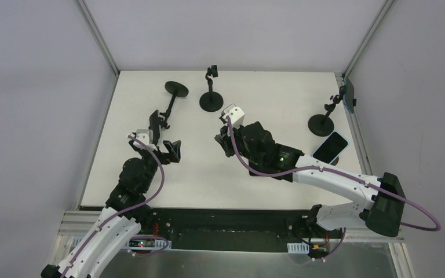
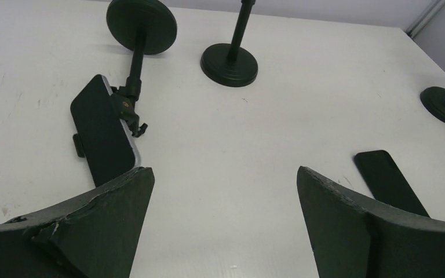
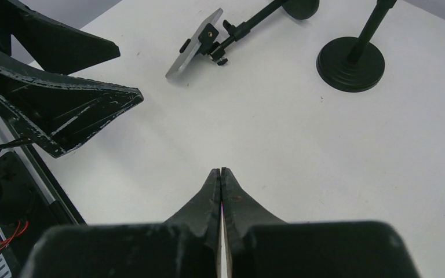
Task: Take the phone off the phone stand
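Observation:
A phone stand (image 1: 175, 92) lies tipped over at the left, its disc raised, a phone (image 2: 101, 130) still in its clamp. My left gripper (image 1: 170, 149) is open just in front of this phone, nothing between its fingers. My right gripper (image 1: 223, 142) is shut over the table's middle, nothing showing between its fingers. An empty-headed stand (image 1: 211, 99) is upright at the back. A stand (image 1: 321, 124) at the right holds another phone (image 1: 349, 92).
A loose phone (image 1: 330, 147) lies at the right edge, and a dark phone (image 2: 391, 179) lies beside the middle, partly under the right arm in the top view. The table (image 1: 266, 92) is clear at the centre.

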